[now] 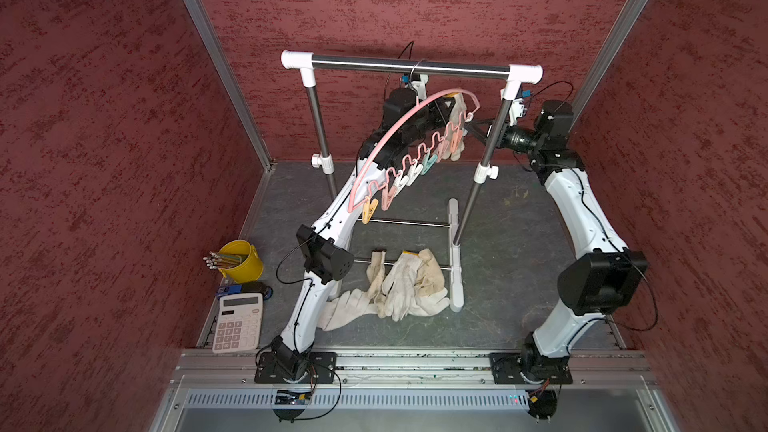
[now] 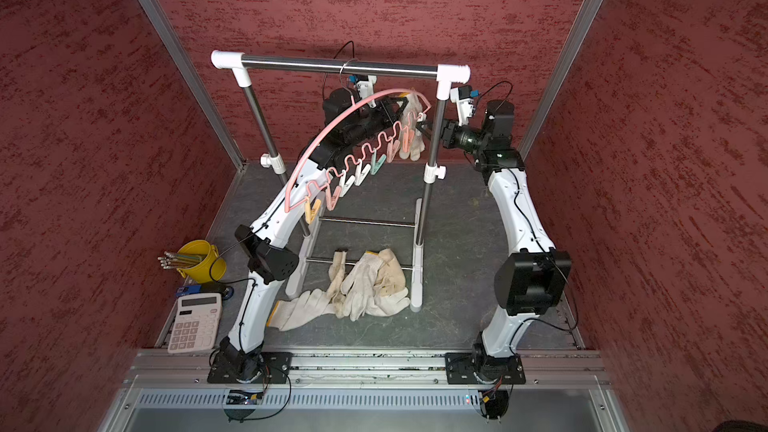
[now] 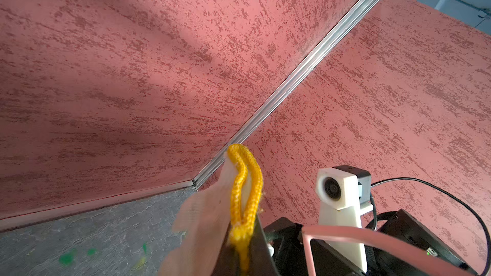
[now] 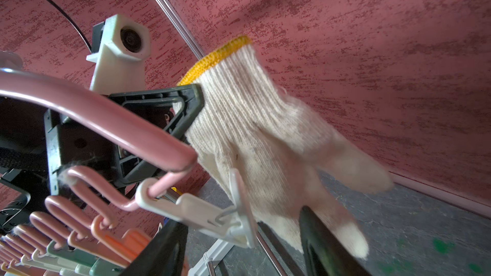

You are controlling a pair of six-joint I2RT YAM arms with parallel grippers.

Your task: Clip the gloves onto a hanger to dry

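A white glove [image 4: 276, 153] with a yellow cuff hangs behind the pink hanger's [image 1: 405, 116] right end, its cuff [image 3: 240, 189] held in my shut left gripper. The hanger carries a row of coloured clips [image 2: 376, 161] and hangs from the rack. In the right wrist view my right gripper stands part open, its blurred fingertips either side of the white end clip [image 4: 204, 214], beside the glove. More gloves [image 1: 404, 288] lie in a pile at the rack's foot.
The rack's right post [image 2: 432, 184] stands beside my right gripper. A yellow bucket [image 1: 244, 264] with tools and a calculator [image 1: 237, 324] sit at the near left. The floor right of the rack is clear.
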